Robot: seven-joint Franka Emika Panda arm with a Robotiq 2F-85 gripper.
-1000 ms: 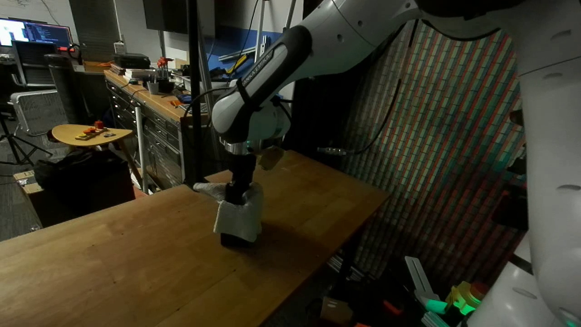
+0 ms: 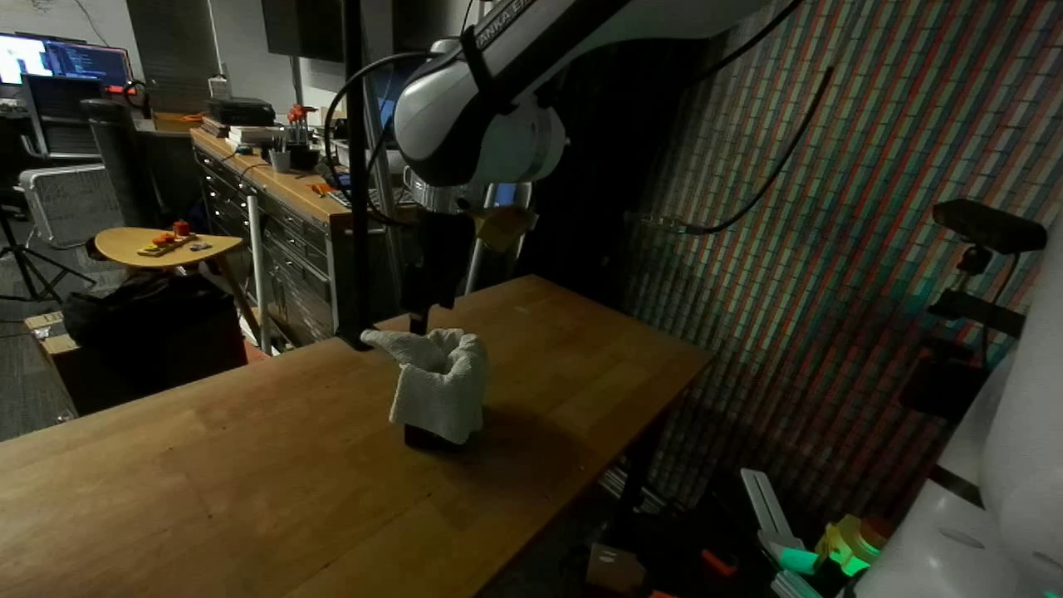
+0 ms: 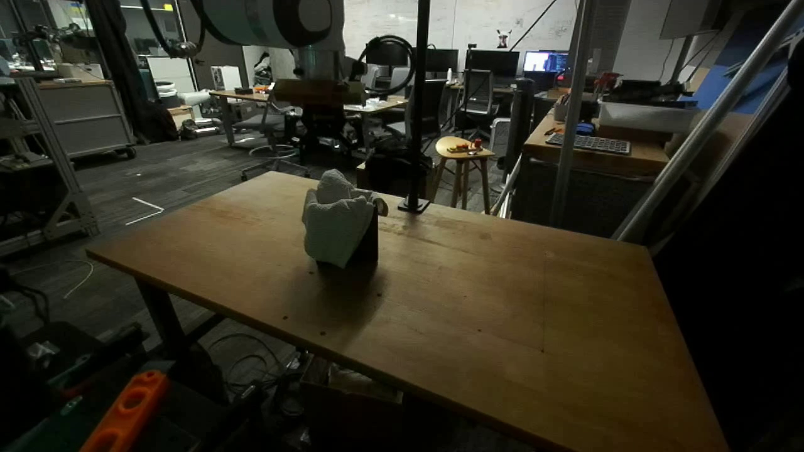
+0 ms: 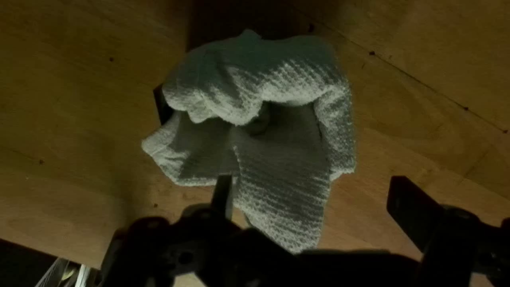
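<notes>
A pale knitted cloth [image 2: 438, 384] lies draped over a dark container [image 2: 430, 438] on the wooden table, its middle sunk into the opening and its edges hanging outside. From above, in the wrist view, the cloth [image 4: 282, 148] shows folds around a hollow, and one flap reaches down toward the gripper. My gripper is open, its black fingers [image 4: 414, 210] wide apart with no object held. It hovers over the cloth, slightly toward the far side in exterior view 1. In exterior view 2 the cloth [image 3: 335, 222] leaves one dark container side [image 3: 369, 240] bare.
The wooden table [image 3: 482, 294] is otherwise clear around the container. A black vertical post [image 3: 419, 113] stands at the table's edge behind the container. A small stool [image 2: 169, 245] and a drawer cabinet [image 2: 289, 249] are beyond the table.
The arm has risen from the cloth; the gripper was down inside its hollow and is now above it. The cloth stays on the container, with its hollow now uncovered.
</notes>
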